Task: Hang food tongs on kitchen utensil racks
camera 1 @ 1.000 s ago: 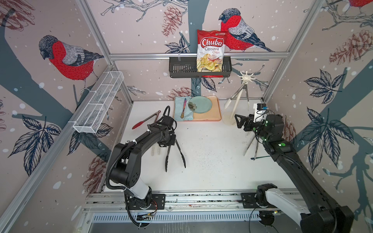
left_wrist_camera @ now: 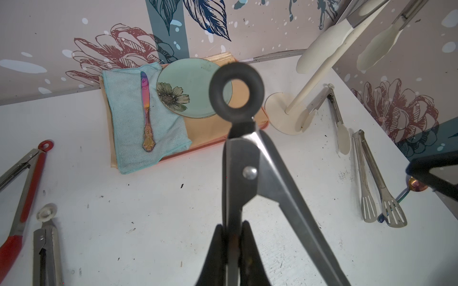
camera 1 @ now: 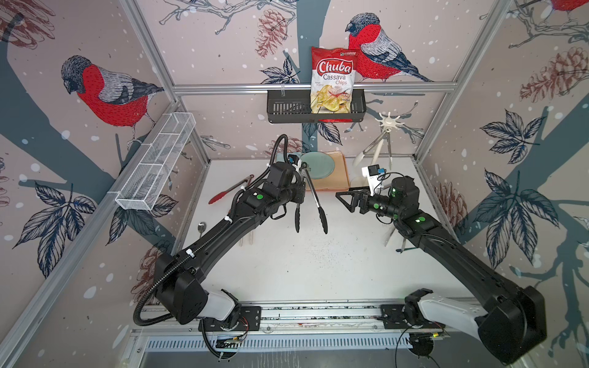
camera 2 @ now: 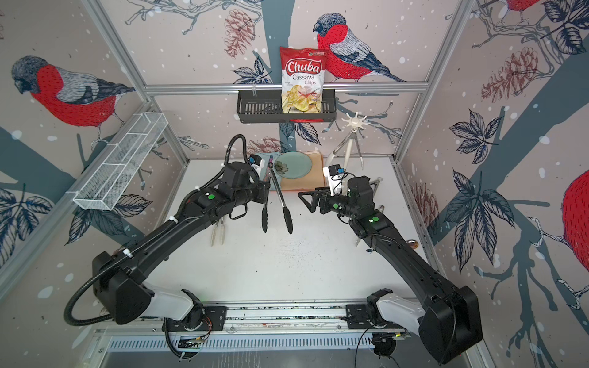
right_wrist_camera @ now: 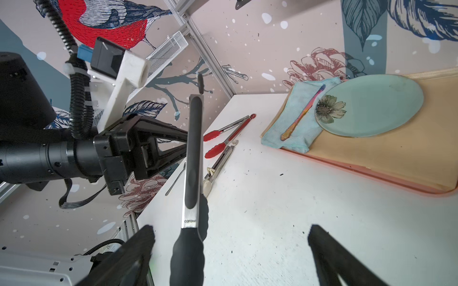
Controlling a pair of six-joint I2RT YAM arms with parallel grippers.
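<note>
Black-and-steel tongs (left_wrist_camera: 249,172) hang legs-down from my left gripper, which is shut on one of their arms just below the pivot. The ring at their top is free, and the two legs are spread, with dark tips (camera 1: 322,219) in the top left view. Facing them from the right, my right gripper (camera 1: 344,200) is open and empty; the tongs (right_wrist_camera: 192,162) show toward the left between its blurred fingers, apart from them. The cream utensil rack (camera 1: 389,122) stands at the back right with a pair of tongs (left_wrist_camera: 329,40) hanging on it.
A board (left_wrist_camera: 200,127) with a plate (left_wrist_camera: 190,85) and a blue cloth (left_wrist_camera: 117,109) lies at the back. Red-handled tongs (left_wrist_camera: 28,195) lie on the left, slotted tongs (left_wrist_camera: 377,176) on the right. The middle of the table is clear.
My left gripper has risen and moved right and toward the back, carrying the black tongs. My right gripper has moved left, and the gap between the two has narrowed.
</note>
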